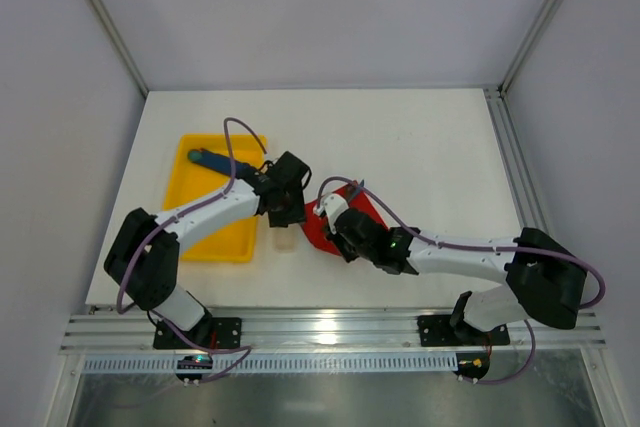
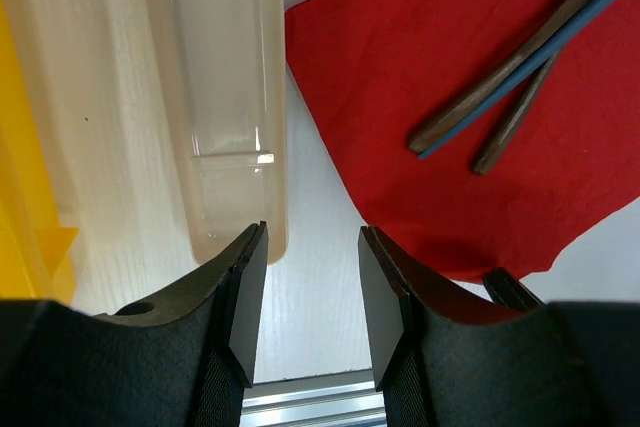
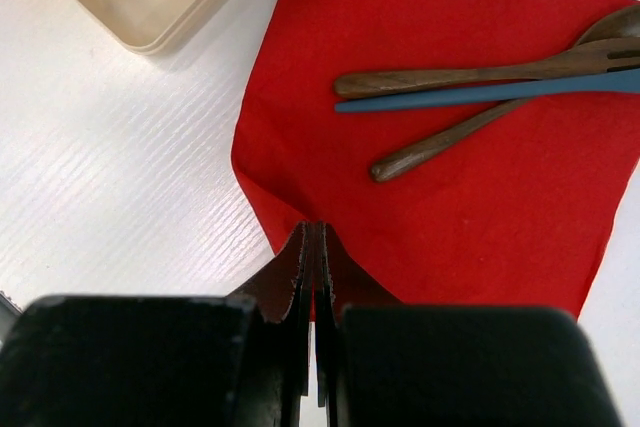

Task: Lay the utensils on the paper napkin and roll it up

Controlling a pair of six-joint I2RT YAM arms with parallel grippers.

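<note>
A red napkin [image 3: 460,207] lies on the white table. On it rest a wooden fork [image 3: 450,78], a blue knife [image 3: 430,99] and a wooden spoon [image 3: 420,152], their handles crossing. My right gripper is shut at the napkin's near edge, and red cloth bunches at its fingertips. From the left wrist view, my left gripper stands part open over bare table, with nothing between its fingers. It is left of the napkin and beside a clear tray [image 2: 225,97]. In the top view both arms partly cover the napkin.
A yellow bin [image 1: 215,247] stands to the left, with a dark blue item [image 1: 218,162] inside. The clear tray sits between bin and napkin. The back and right of the table [image 1: 430,147] are free.
</note>
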